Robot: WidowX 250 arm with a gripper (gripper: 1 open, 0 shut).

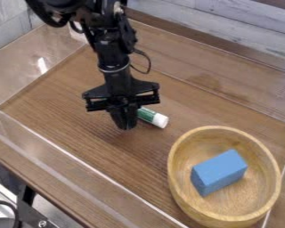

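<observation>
The black gripper [124, 114] hangs low over the middle of the wooden table, its fingers close above a green-and-white tube [152, 117] that lies on the table just to their right. The gripper hides the tube's left end, so I cannot tell whether the fingers touch it or how far open they are.
A round wooden bowl [205, 209] holding a blue block [217, 171] fills the lower right. The table [74, 134] is clear to the left and behind. A pale plank wall runs along the back, and dark cables show at the lower left edge.
</observation>
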